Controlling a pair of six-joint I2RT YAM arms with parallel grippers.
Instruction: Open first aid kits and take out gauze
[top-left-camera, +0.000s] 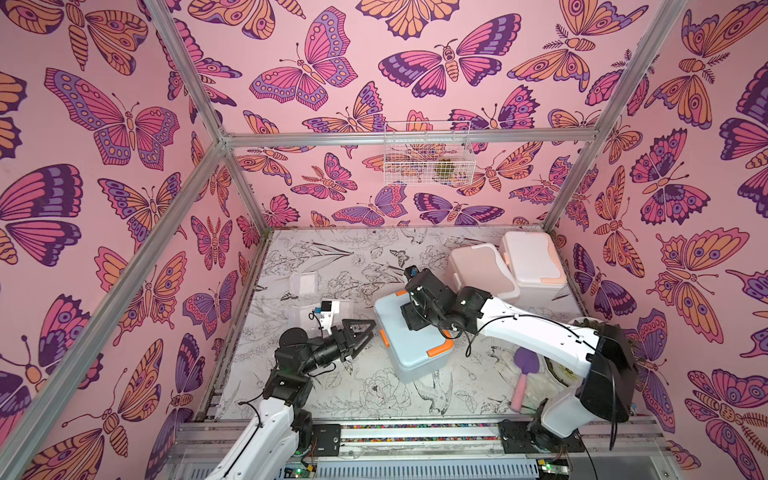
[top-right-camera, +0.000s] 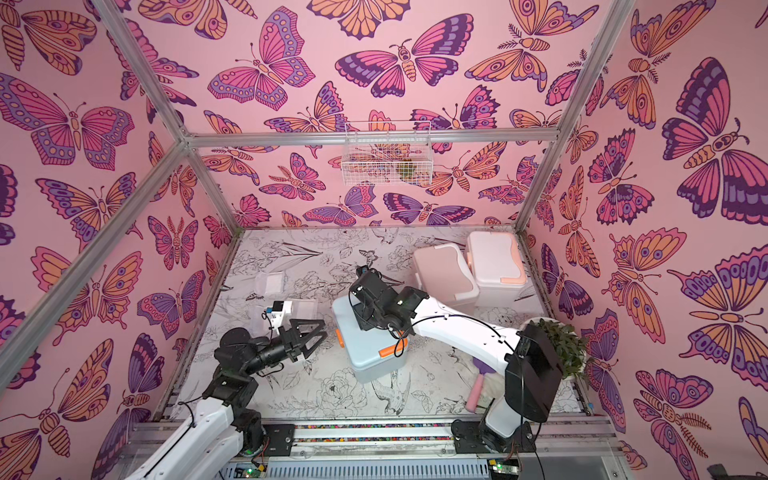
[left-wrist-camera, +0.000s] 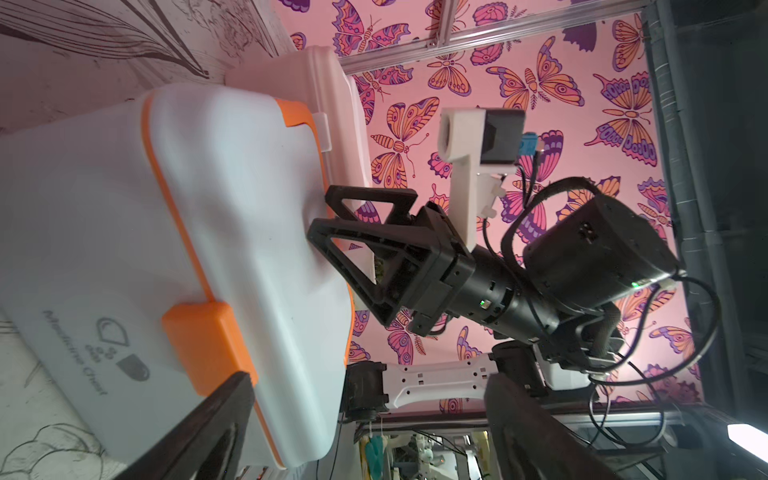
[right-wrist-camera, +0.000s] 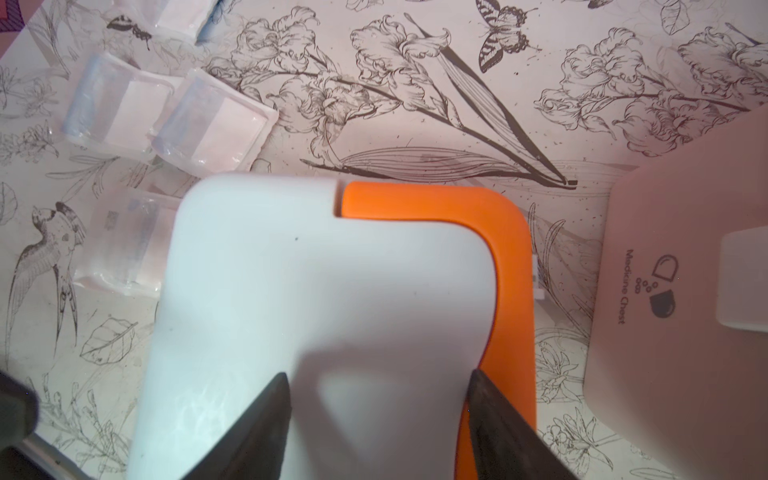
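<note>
A light blue first aid kit (top-left-camera: 405, 328) with orange trim stands closed in the middle of the table. Its orange latch (left-wrist-camera: 209, 345) shows flush on the side facing my left wrist view. My left gripper (top-left-camera: 369, 336) hangs left of the kit, fingers apart with nothing between them, clear of its wall. Over the kit's lid is my right gripper; its fingers are spread and hold nothing, one near the orange handle (right-wrist-camera: 512, 320). Clear gauze packets (right-wrist-camera: 214, 121) lie flat on the table to the left of the kit.
Two more kits, a beige one (top-left-camera: 482, 270) and a white one (top-left-camera: 534, 257), stand at the back right. A purple-and-pink tool (top-left-camera: 525, 369) and a potted plant (top-right-camera: 560, 345) are at the right. Front-left table is clear.
</note>
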